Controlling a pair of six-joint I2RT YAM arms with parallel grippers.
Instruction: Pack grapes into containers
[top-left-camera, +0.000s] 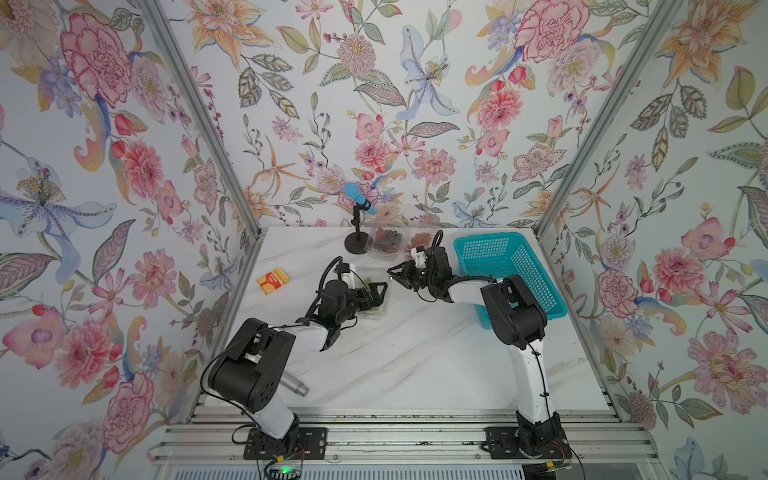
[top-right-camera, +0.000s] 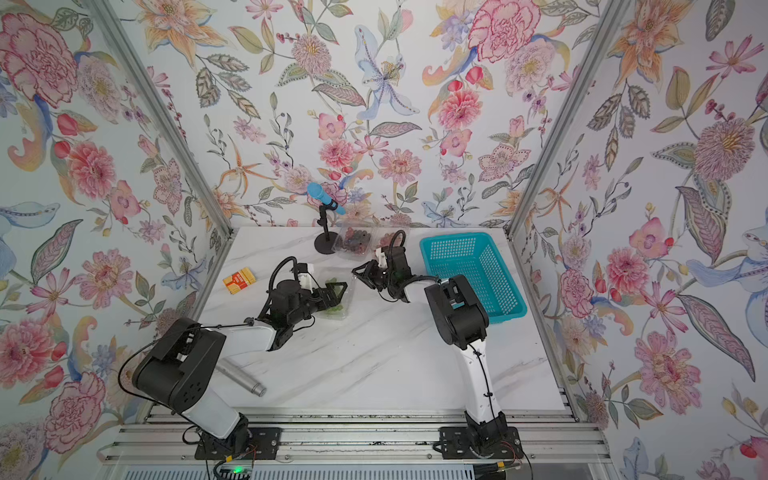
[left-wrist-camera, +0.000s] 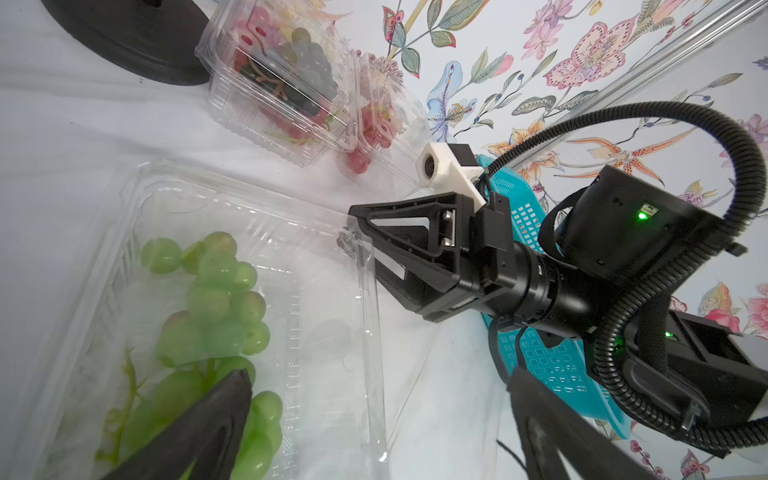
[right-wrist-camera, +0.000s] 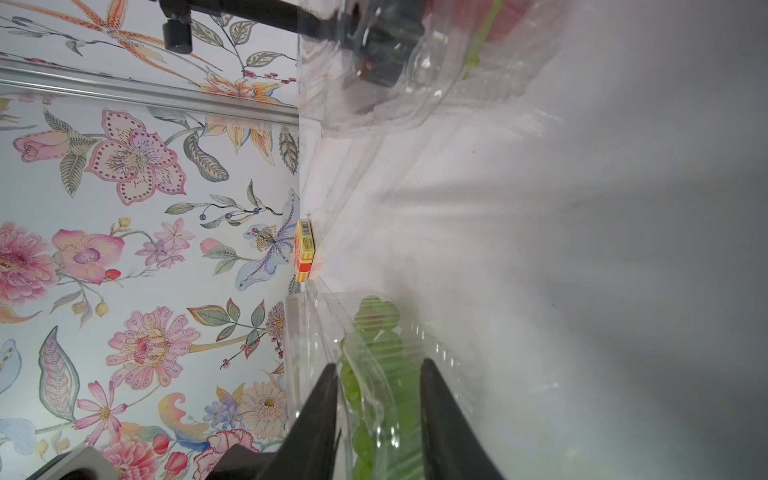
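A clear plastic container (left-wrist-camera: 336, 376) stands on the table with green grapes (left-wrist-camera: 209, 312) lying inside it, towards its left side. My left gripper (top-left-camera: 381, 293) hovers over it, its fingers (left-wrist-camera: 212, 424) wide apart and empty. At the container's far right corner is my right gripper, seen in the left wrist view with its fingertips at the rim. Its fingers (right-wrist-camera: 320, 412) are parted, and the clear wall and grapes show between them in the right wrist view; whether they touch the plastic I cannot tell.
Behind stand two clear boxes, one with dark grapes (top-left-camera: 388, 238), one with red grapes (left-wrist-camera: 376, 128). A blue-topped black stand (top-left-camera: 357, 240) is beside them. A teal basket (top-left-camera: 552, 292) is at right, a yellow-orange box (top-left-camera: 273, 280) at left. The front table is clear except for a silver-grey tube at the left.
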